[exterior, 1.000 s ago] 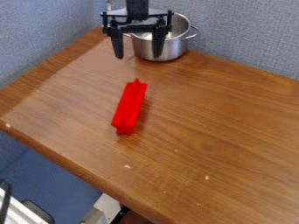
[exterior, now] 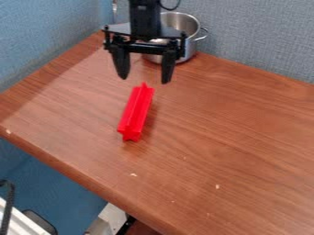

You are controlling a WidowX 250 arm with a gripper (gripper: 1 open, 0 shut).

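Note:
My black gripper (exterior: 145, 64) hangs open over the back part of the wooden table, its two fingers pointing down with nothing between them. Below it and slightly nearer lies a long red bar-like object (exterior: 136, 112), lengthwise from front to back. A steel pot (exterior: 186, 35) with side handles stands behind the gripper, partly hidden by it.
The wooden table (exterior: 233, 147) is clear across its right side. Padded blue-grey walls (exterior: 263, 37) line the back and left. Off the table's lower-left edge are dark and white items, too cut off to name.
The gripper has come down and forward from high over the pot, toward the red object. The pot and red object stay where they were.

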